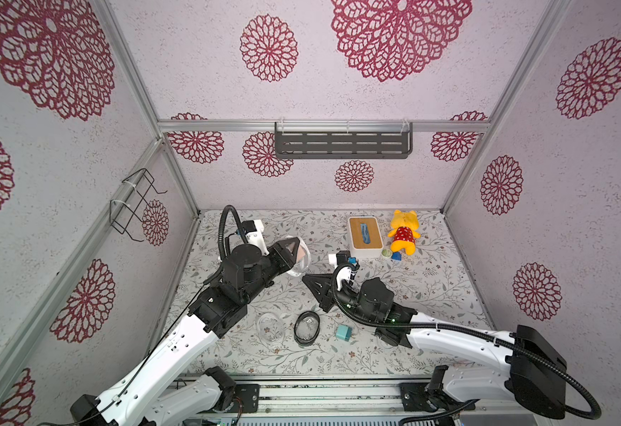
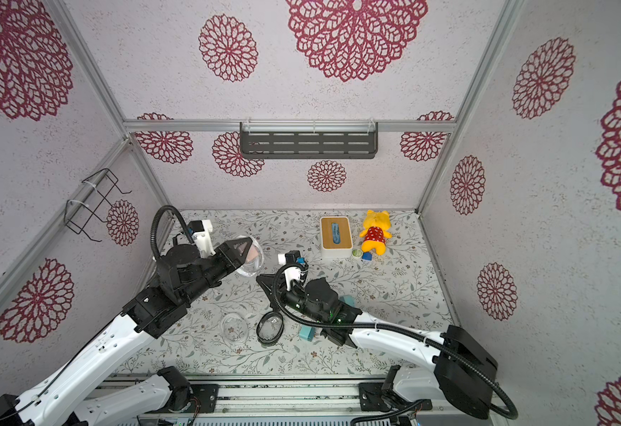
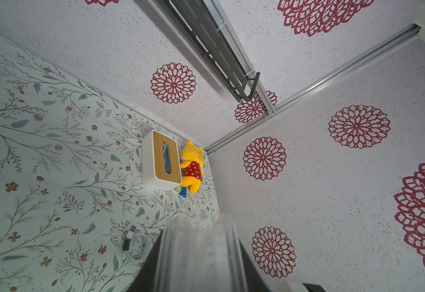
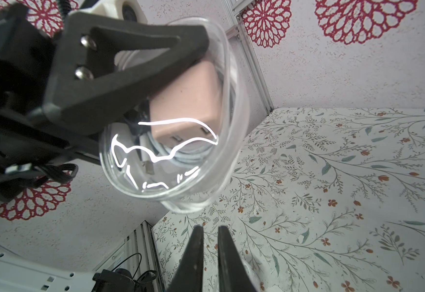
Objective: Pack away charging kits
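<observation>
A clear round container is tilted in the air, with a pink charger and a pale coiled cable inside. My left gripper is shut on this container; one black finger crosses its mouth beside the charger. Just to the right and lower, my right gripper points toward the container, apart from it. Its fingers are slightly open with an empty narrow gap. On the table lie a clear round piece, a black coiled cable and a teal block.
At the back right stand a white box with a wooden top and a yellow bear; a small blue thing lies by them. A white cable with a dark plug rests on the table. The back left is largely clear.
</observation>
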